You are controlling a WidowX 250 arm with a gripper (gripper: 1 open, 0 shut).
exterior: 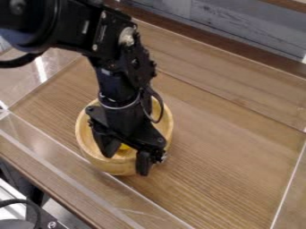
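Note:
In the camera view my black gripper [125,148] reaches down into a round, light tan bowl [96,153] near the front left of the wooden table. It is open, its two fingers spread astride the bowl's near rim, one inside and one outside. A small yellow object [123,148] shows partly between and behind the fingers; most of it is hidden by the gripper.
The wooden tabletop [227,134] is clear to the right and behind. A pale wall stands at the back right. A black cable lies at the lower left, near the table's edge.

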